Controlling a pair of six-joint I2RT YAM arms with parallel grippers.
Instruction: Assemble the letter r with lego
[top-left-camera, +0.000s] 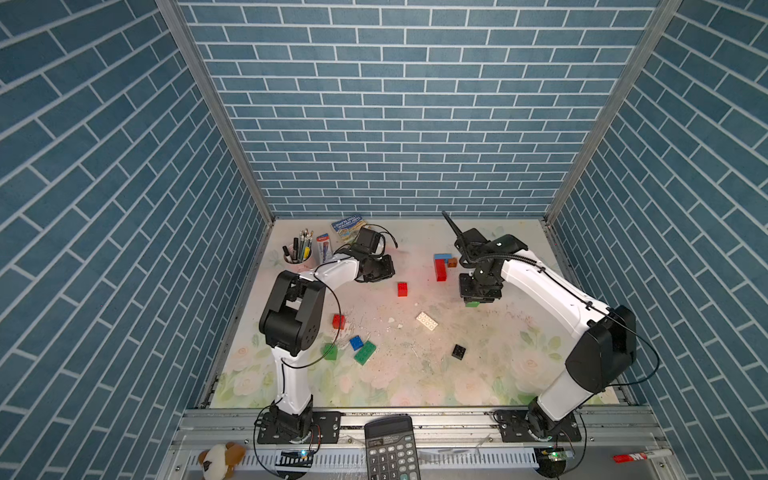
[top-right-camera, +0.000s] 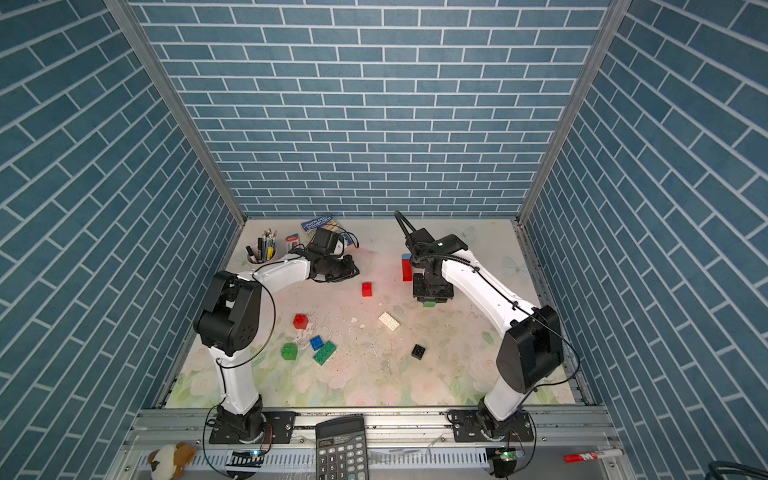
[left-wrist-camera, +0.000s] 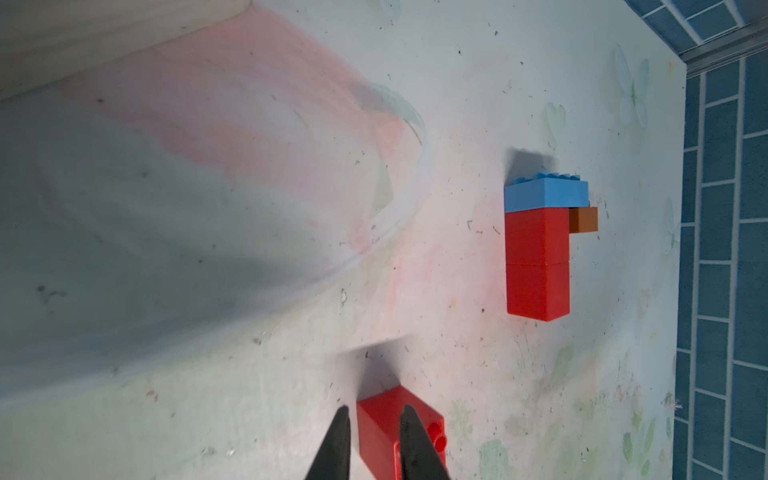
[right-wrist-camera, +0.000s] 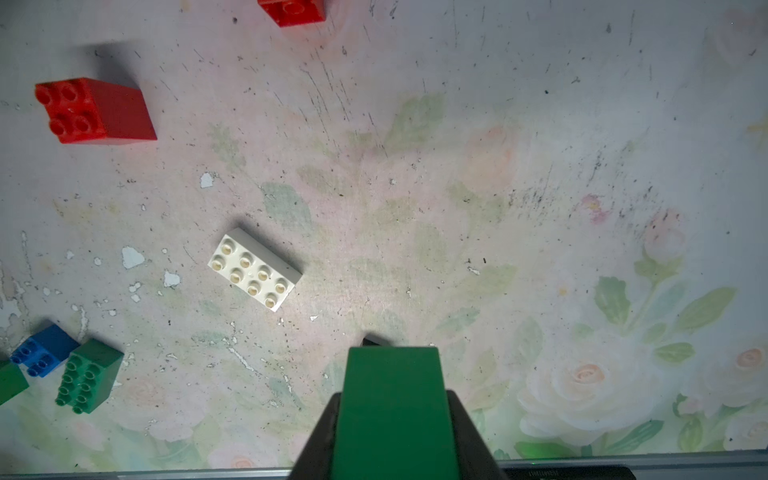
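A red column (left-wrist-camera: 537, 264) with a light blue brick (left-wrist-camera: 544, 193) across one end and a brown brick (left-wrist-camera: 583, 220) beside it lies at the back centre. A single red brick (left-wrist-camera: 388, 424) lies nearer, seen just beyond my left gripper in its wrist view; whether that gripper holds anything cannot be told. My right gripper is shut on a green brick (right-wrist-camera: 391, 400), right of the red column in the top views.
Loose bricks lie toward the front: white (right-wrist-camera: 254, 269), black (top-left-camera: 458, 351), blue (top-left-camera: 356, 342), greens (top-left-camera: 365, 352) and red (top-left-camera: 338, 321). A pen cup (top-left-camera: 297, 249) and a booklet (top-left-camera: 349, 225) are at back left.
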